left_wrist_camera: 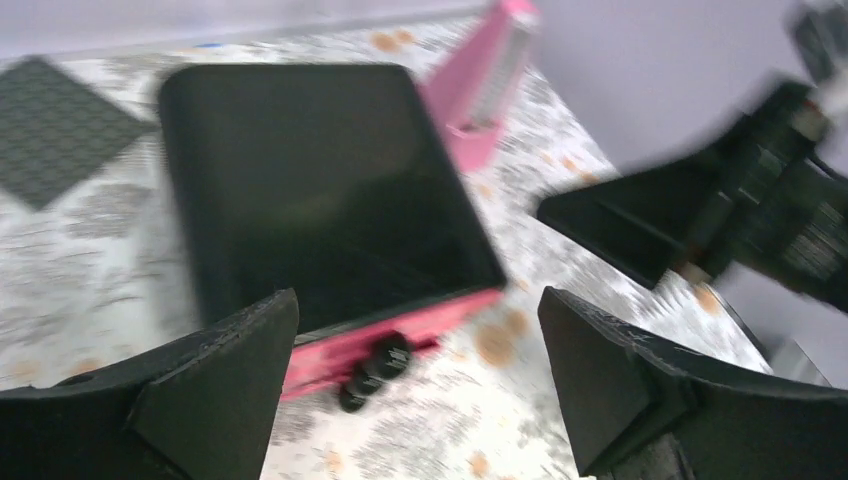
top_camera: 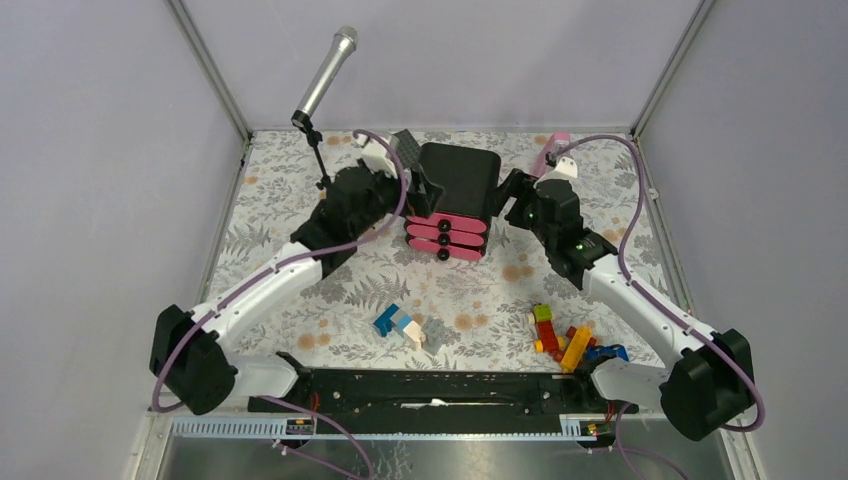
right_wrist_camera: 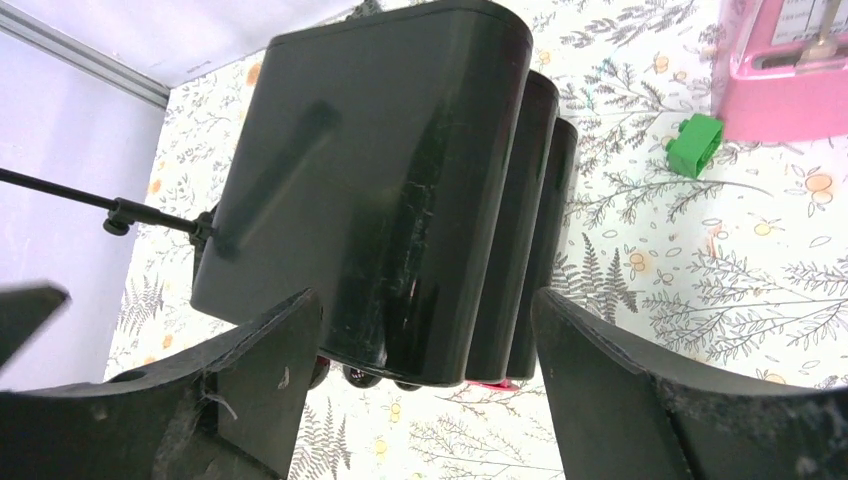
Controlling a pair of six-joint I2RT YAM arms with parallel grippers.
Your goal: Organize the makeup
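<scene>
A black-topped makeup box (top_camera: 459, 178) with stacked pink drawers (top_camera: 445, 240) and round black knobs stands at the back middle of the table. My left gripper (top_camera: 424, 198) is at its front left corner; in the left wrist view its fingers (left_wrist_camera: 215, 375) stand wide apart with nothing between them. Beside the box's right side is my right gripper (top_camera: 507, 195). In the right wrist view the box (right_wrist_camera: 370, 180) lies beyond its parted fingers (right_wrist_camera: 265, 385), which hold nothing. All drawers look closed.
Left of the box stands a microphone on a tripod (top_camera: 325, 75), near a dark grey plate (top_camera: 405, 150). A pink holder (top_camera: 551, 153) and a green block (right_wrist_camera: 694, 146) lie to the right. Toy bricks (top_camera: 575, 345) and blue-white blocks (top_camera: 400, 323) lie in front.
</scene>
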